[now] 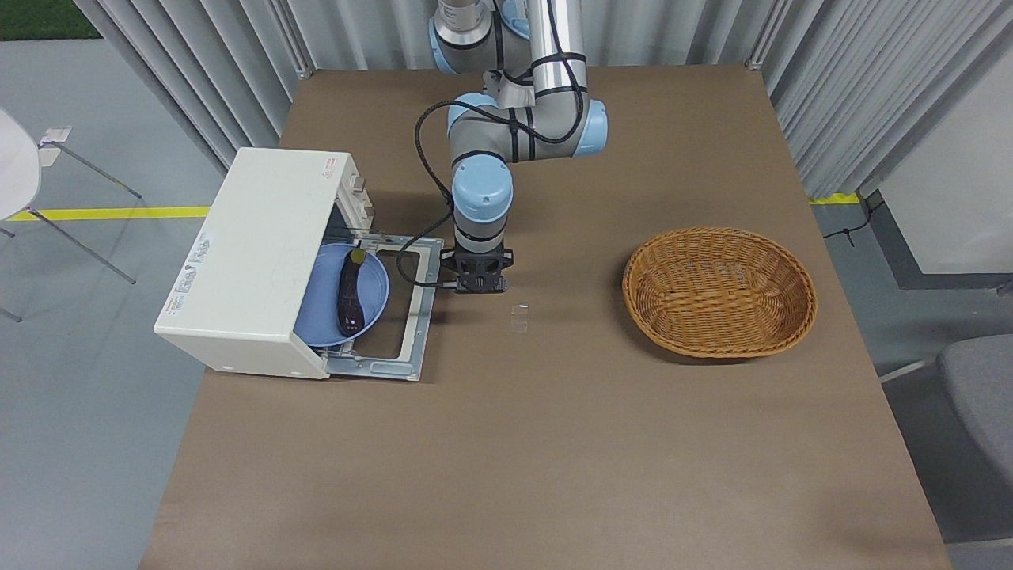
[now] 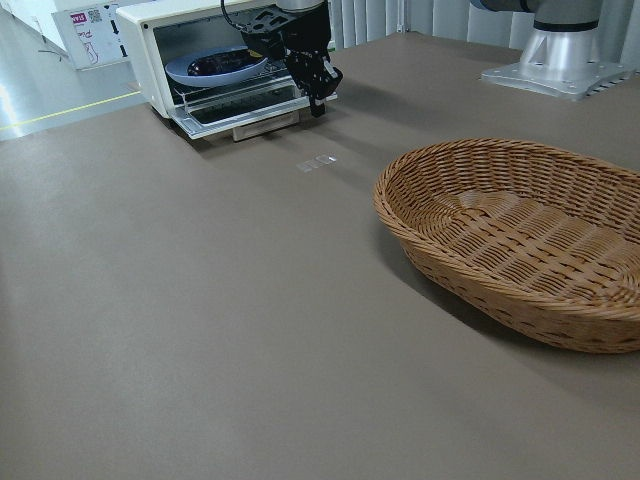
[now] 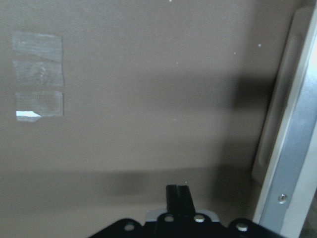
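A white oven stands on the left with its door folded down. Inside and over the door sits a blue plate with a dark eggplant on it. My gripper points down just past the door's outer edge, its black fingers shut together with nothing visible between them. In the wrist view the door's edge runs along the right, beside the bare table.
A wicker basket rests on the right of the table. Small clear tape patches lie near the gripper. The front of the table is clear.
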